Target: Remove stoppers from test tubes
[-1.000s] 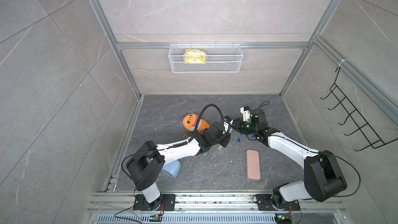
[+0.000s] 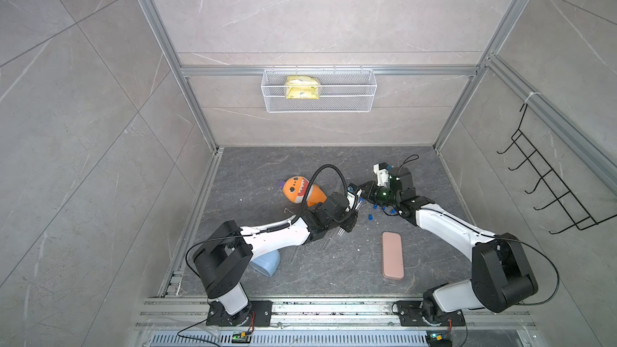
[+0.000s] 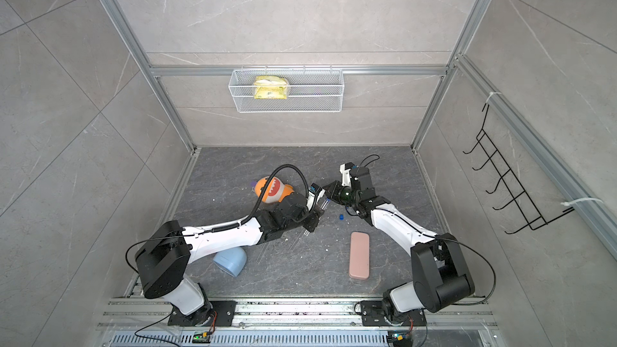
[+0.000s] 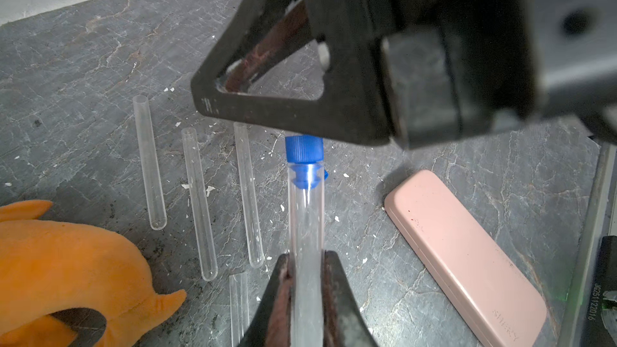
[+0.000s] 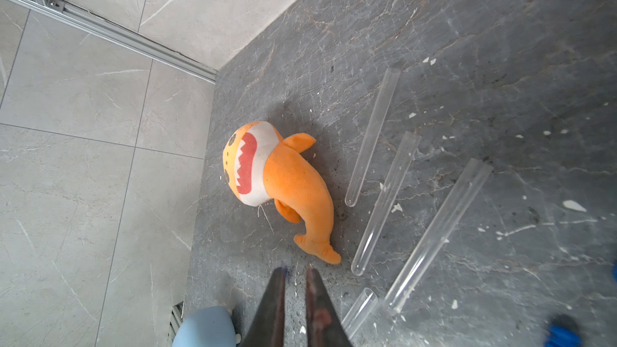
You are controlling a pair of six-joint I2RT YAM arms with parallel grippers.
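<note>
In the left wrist view a clear test tube stands upright, my left gripper shut on its glass. The blue stopper sits in its mouth, the plug inside the glass. Across the stopper's top lies a black finger of my right gripper, which is shut on the stopper, its tips slightly apart. The grip itself is hidden behind that finger. Both grippers meet near the table's middle in the top views. Several open tubes, one a clear tube, lie on the table without stoppers.
An orange plush shark lies beside the loose tubes. A pink case rests on the front right, and a blue cup lies at the front left. A loose blue stopper is on the table.
My left gripper has shifted slightly to the front. The right arm looks almost unmoved, and the things on the table have stayed put.
</note>
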